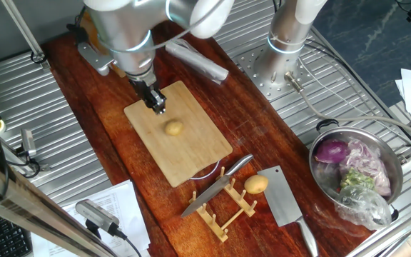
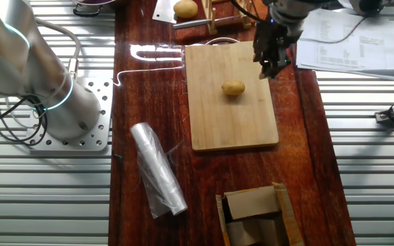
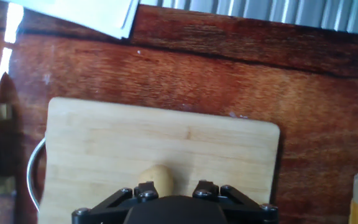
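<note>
A yellow potato [image 1: 173,127] lies on the wooden cutting board [image 1: 195,146], a little off its middle. My gripper [image 1: 160,111] hangs above the board beside this potato, apart from it. From the opposite side, the gripper [image 2: 269,71] shows over the board's edge and the potato [image 2: 233,87] lies clear of it. In the wrist view a gap separates the two fingertips of the open gripper. The potato [image 3: 158,179] sits just past the left finger there, its lower part hidden. Nothing shows held.
A knife [image 1: 216,187] rests across a wooden peg rack [image 1: 223,214]; a second potato [image 1: 255,184] and a cleaver [image 1: 280,196] are beside it. A pot [image 1: 318,175] of vegetables stands right. A plastic roll [image 2: 159,171] and cardboard box [image 2: 252,195] flank bare table.
</note>
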